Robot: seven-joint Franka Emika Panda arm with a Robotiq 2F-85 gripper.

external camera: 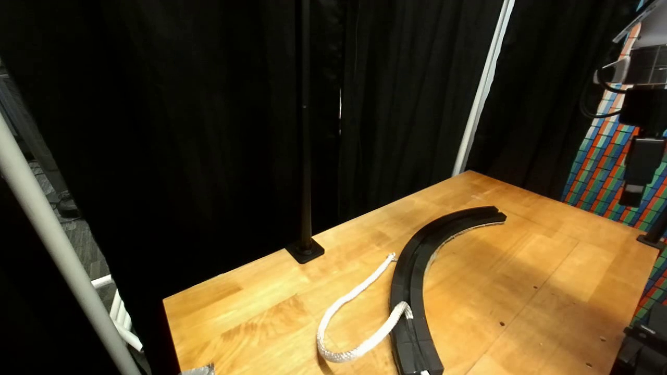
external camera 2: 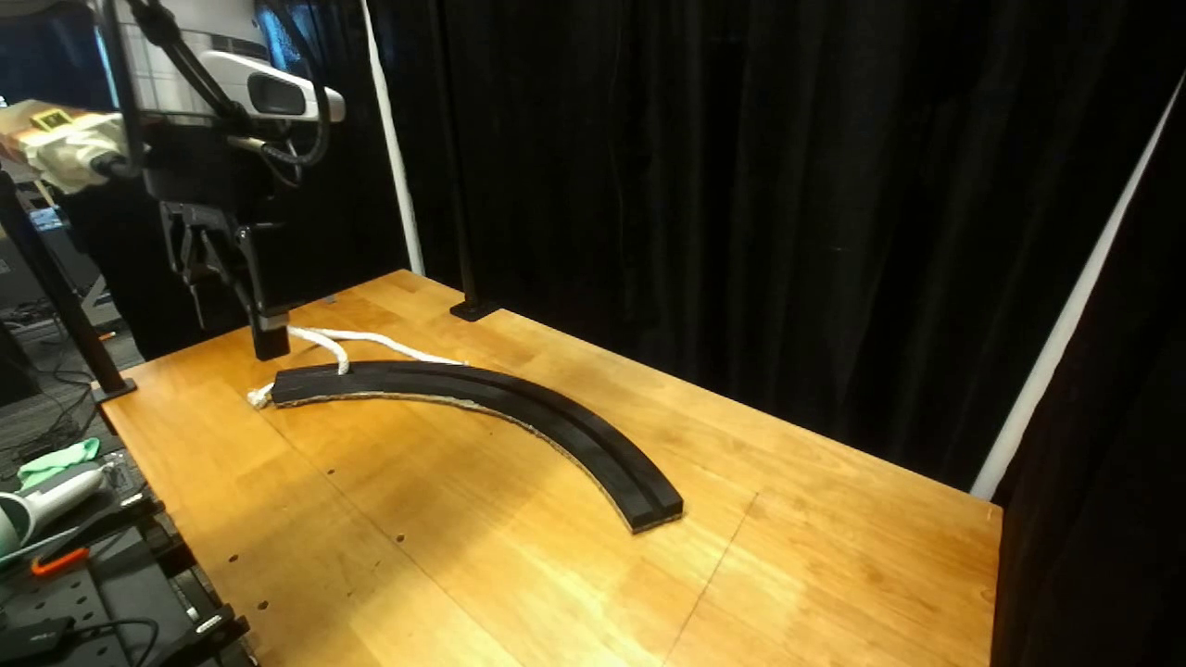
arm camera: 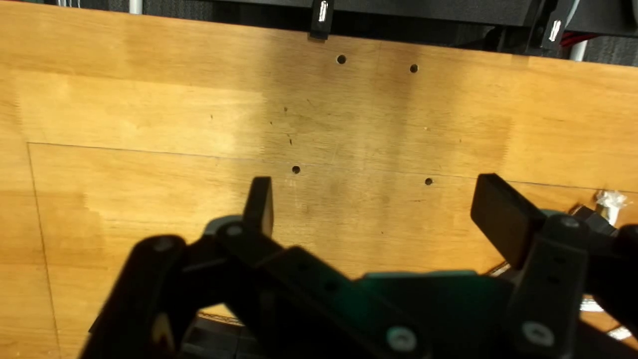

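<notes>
A black curved track with a groove along its top (external camera: pixel 409 275) lies on the wooden table. White rope (external camera: pixel 332 313) loops off its outer side and crosses over the track near one end, as exterior view 2 also shows for the rope (external camera 2: pixel 339 354). At that end a frayed white tip (external camera 2: pixel 259 396) sticks out. High above the table, clear of track and rope, hangs my gripper. Its fingers are spread wide with only bare tabletop visible between them. In the wrist view, part of the track and the frayed tip (arm camera: pixel 610 200) show around the fingers.
Black posts on base plates (external camera: pixel 305 251) stand at the table edges. Dark curtains hang behind. Equipment with a cable and an orange-handled item (external camera 2: pixel 59 561) sits beside the near left edge. The table (external camera 2: pixel 845 545) is otherwise bare inside and beyond the track's curve.
</notes>
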